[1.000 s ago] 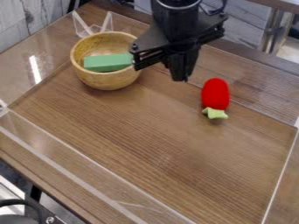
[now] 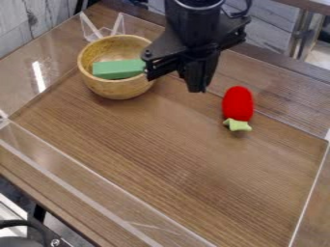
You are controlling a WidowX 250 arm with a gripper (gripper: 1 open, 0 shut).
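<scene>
A black robot arm hangs from the top centre, its gripper point(image 2: 194, 68) over the table between a wooden bowl and a red object; whether its fingers are open or shut is hard to make out. The wooden bowl point(image 2: 123, 89) at the upper left holds a green block point(image 2: 119, 68). To the right lies a red rounded object point(image 2: 237, 102), with a small light green piece point(image 2: 236, 125) at its lower end.
The wooden table point(image 2: 154, 178) is clear across the middle and front. Its edges show at the left and right, and dark cables or fittings lie at the lower left corner.
</scene>
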